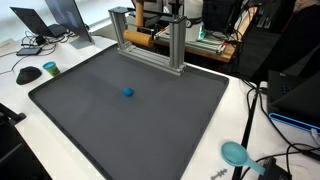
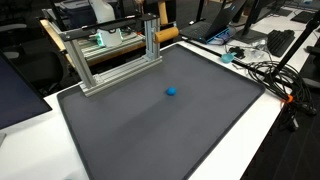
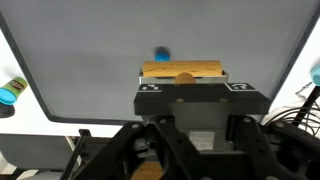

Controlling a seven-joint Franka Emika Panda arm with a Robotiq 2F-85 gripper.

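Observation:
In the wrist view my dark gripper is shut on a wooden piece. That wooden piece looks like a bar with a rounded knob, and in the first exterior view its orange-brown cylinder hangs near the far edge of the grey mat. The second exterior view has the same cylinder beside the metal frame. A small blue object lies alone on the mat, apart from the gripper. Little of the fingers shows in the exterior views.
A metal frame stands at the mat's edge. The green cup is off the mat at left, and a turquoise round object lies off it at front right. Loose cables run beyond the mat. Most of the mat is bare.

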